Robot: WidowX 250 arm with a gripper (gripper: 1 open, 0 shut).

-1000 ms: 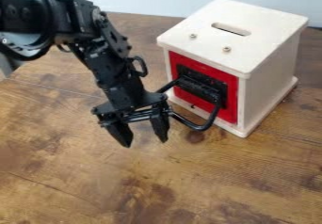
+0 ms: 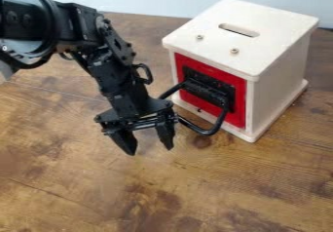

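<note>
My black gripper (image 2: 146, 138) hangs above the wooden tabletop, left of and in front of a pale wooden box (image 2: 276, 86). Its two fingers point downward, standing apart with nothing visible between them. The box has a flat top with a slot and a red front panel (image 2: 197, 58), on which a black module (image 2: 208, 89) is mounted. A thick black bent bar or handle reaches from the module down behind my gripper; whether it touches the gripper cannot be told.
The tabletop (image 2: 156, 197) is bare in front of and around the gripper and box. A white wall lies behind the table's back edge.
</note>
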